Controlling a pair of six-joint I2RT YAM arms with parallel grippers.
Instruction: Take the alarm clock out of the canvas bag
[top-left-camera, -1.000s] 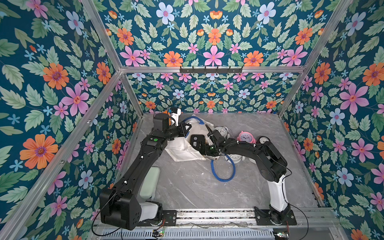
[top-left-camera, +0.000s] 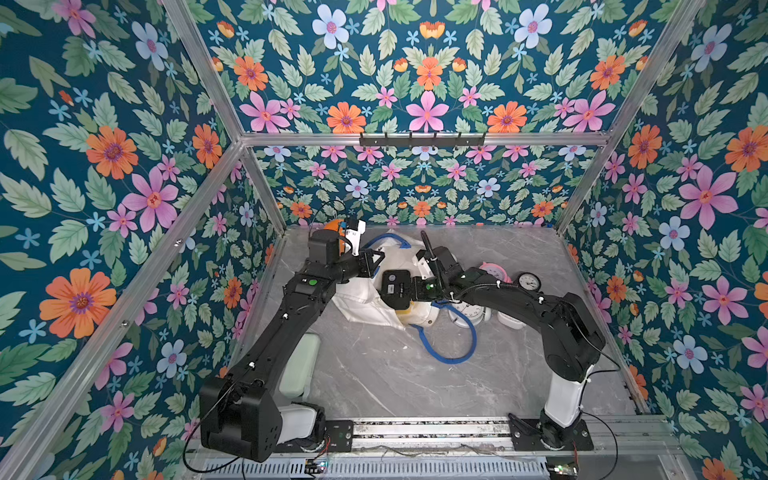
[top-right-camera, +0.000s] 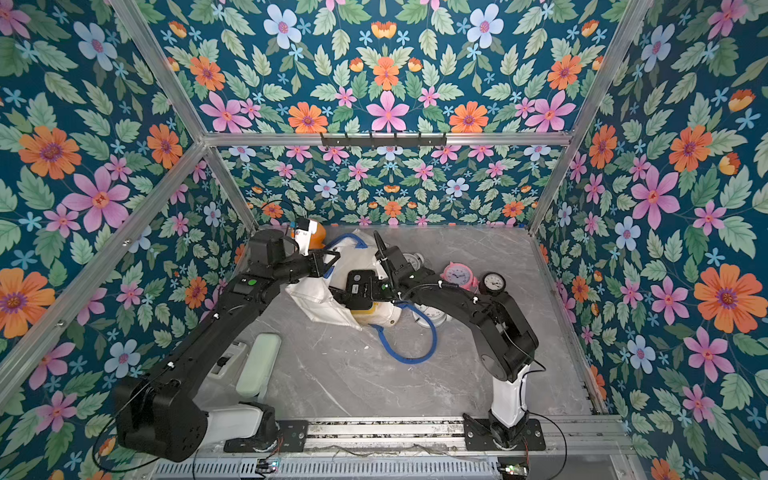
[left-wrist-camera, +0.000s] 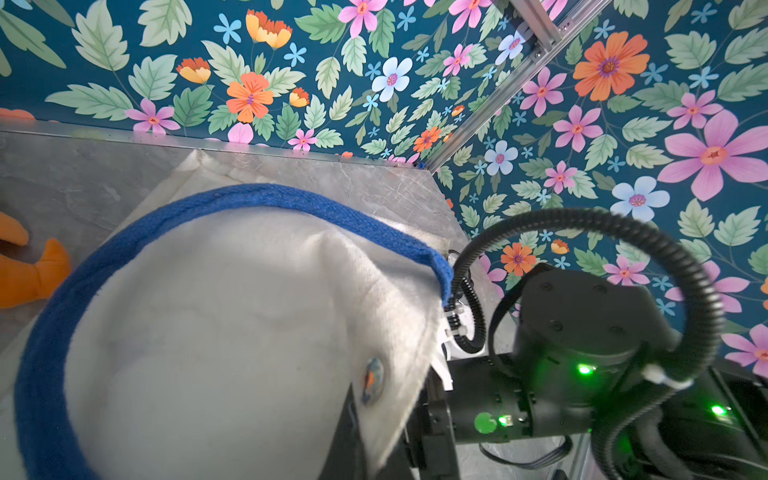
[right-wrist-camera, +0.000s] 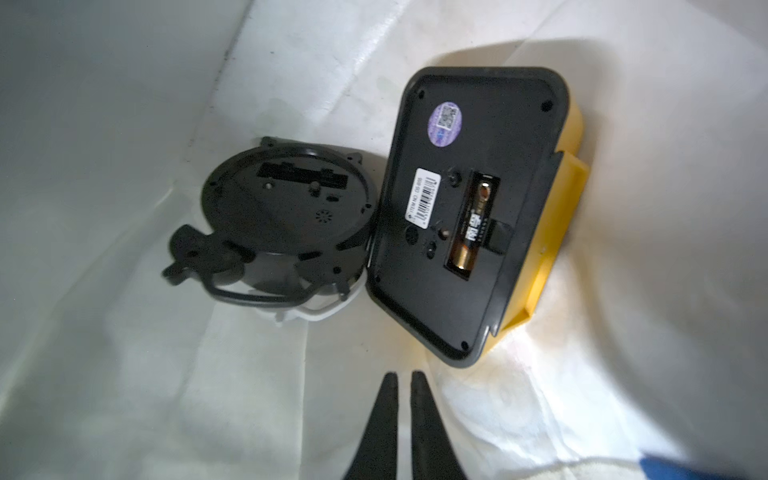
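Note:
The canvas bag lies tipped on the table, its cream cloth held out by my left gripper, which is shut on the edge near a metal snap. Inside, seen in the right wrist view, a yellow alarm clock shows its black back with an exposed battery. Against it lies a round, black-backed clock with a handle. My right gripper points into the bag, fingers almost together, a thin gap between them and nothing visible in it. Both clocks lie beyond its fingertips, apart from them.
A blue handle loop lies in front of the bag. To the right stand a pink clock and a small black clock. A pale green case lies at the left front; the front middle is clear.
My right arm has moved up and a little to the right and its gripper has tilted toward the bag. The blue loop has shifted slightly. My left arm is nearly still.

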